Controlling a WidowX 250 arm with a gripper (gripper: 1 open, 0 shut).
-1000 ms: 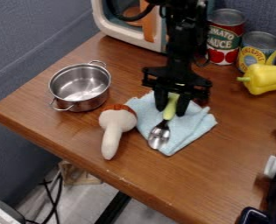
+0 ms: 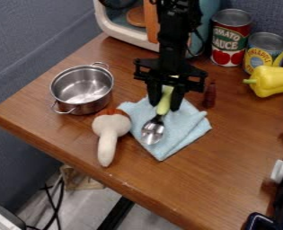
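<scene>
My black gripper (image 2: 164, 88) is over the middle of the table, at the top end of a spoon (image 2: 154, 129) with a pale yellow-green handle and metal bowl. The handle rises into the dark fingers; whether they are closed on it I cannot tell. A light blue cloth (image 2: 180, 140) lies under the spoon. A toy mushroom (image 2: 109, 136) with a white stem and red cap lies left of the cloth.
A steel pot (image 2: 83, 88) sits at the left. Cans (image 2: 227, 40), a yellow pepper (image 2: 269, 81) and a small red bottle (image 2: 209, 94) are at the right. A dark appliance lines the right edge. The front right table is clear.
My gripper has moved up and slightly left, and the spoon's handle and bowl have shifted with it. More of the red bottle now shows.
</scene>
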